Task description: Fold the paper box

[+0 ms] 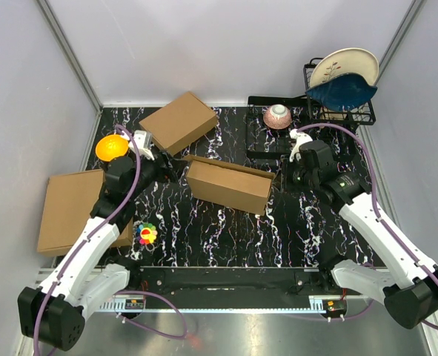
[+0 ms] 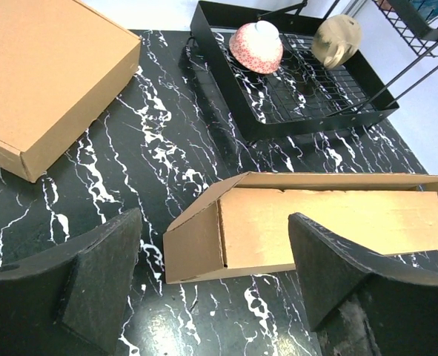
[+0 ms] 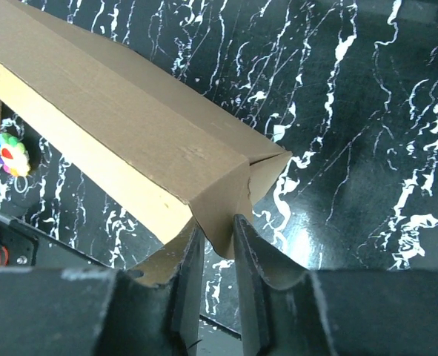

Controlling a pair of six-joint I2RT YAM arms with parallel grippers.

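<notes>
The brown paper box [image 1: 230, 185] lies mid-table at a slight slant, a raised flap [image 2: 337, 180] running along its far long edge. At its left end stands my left gripper [image 1: 177, 167], open, its fingers [image 2: 115, 252] wide apart. The end flap [image 2: 195, 248] shows between them in the left wrist view; contact cannot be made out. By the box's right end is my right gripper, part open. A pointed end flap [image 3: 224, 208] reaches down between its fingers, with a gap still showing beside it. The box's underside is hidden.
One flat brown box [image 1: 178, 122] lies behind, another [image 1: 70, 211] at the left under my left arm. A black dish rack [image 1: 261, 154] with a bowl [image 1: 277, 116] stands at the back right. A flower toy [image 1: 147, 233] sits front left. Bare table lies in front of the box.
</notes>
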